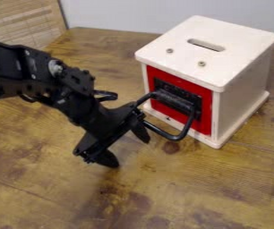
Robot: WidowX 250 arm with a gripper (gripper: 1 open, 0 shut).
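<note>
A white wooden box [241, 98] with a slot and two bolts on top stands at the right. Its red front panel [165, 72] carries a black fitting with a bent black tube handle [173, 135] sticking out toward the left. My black gripper [122, 148] is low over the floor, left of the box, with its fingers around or beside the handle's near left end; whether they grip it or how far they are open is unclear.
The wooden surface [200, 197] is clear in front and at lower left. A light wooden panel lies at the upper left, and a pale wall is behind the box.
</note>
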